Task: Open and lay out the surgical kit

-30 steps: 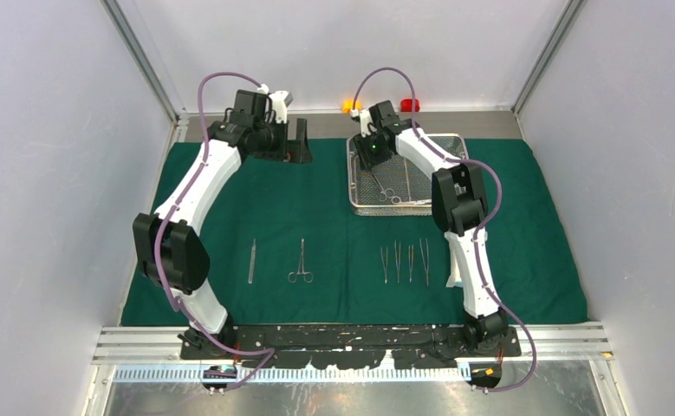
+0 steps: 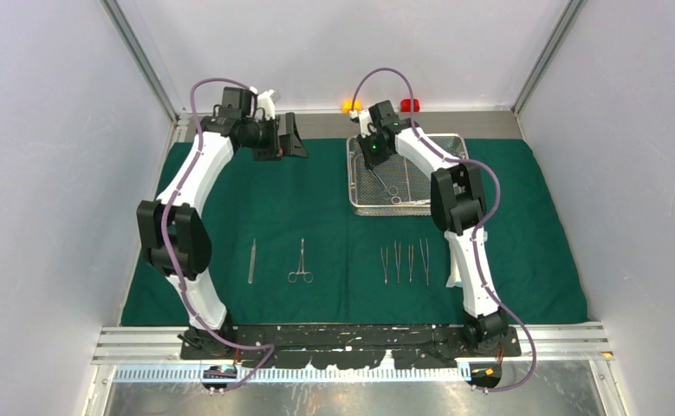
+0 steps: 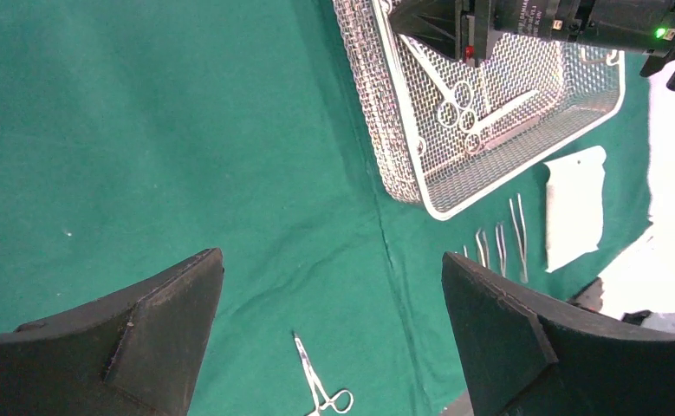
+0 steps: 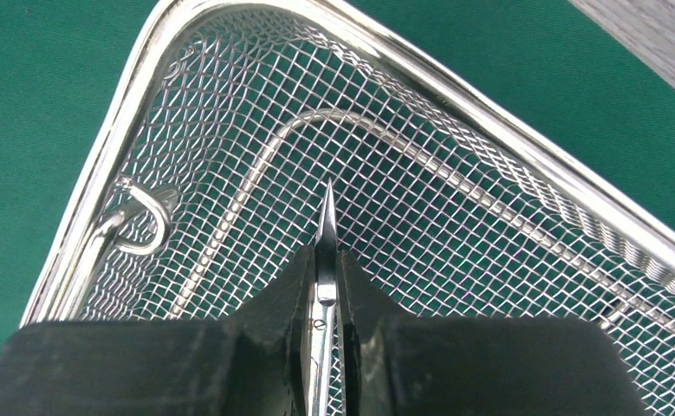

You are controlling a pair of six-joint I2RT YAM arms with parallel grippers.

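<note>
The wire-mesh tray (image 2: 407, 210) holds scissor-like instruments (image 3: 455, 104). My right gripper is down inside its back-left corner, fingertips nearly together at a pointed steel instrument (image 4: 328, 208); whether it grips it is unclear. My left gripper hangs open and empty over the cloth, left of the tray. On the green cloth lie a scalpel-like tool (image 2: 252, 260), a clamp (image 2: 301, 269) and several forceps (image 2: 398, 260).
A white packet (image 3: 574, 208) lies right of the forceps, partly under the right arm in the top view. Yellow (image 2: 347, 106) and red (image 2: 410, 104) objects sit behind the tray. The middle-left cloth is clear.
My left gripper and arm have shifted slightly to the left. The right gripper stays in the tray with little visible movement.
</note>
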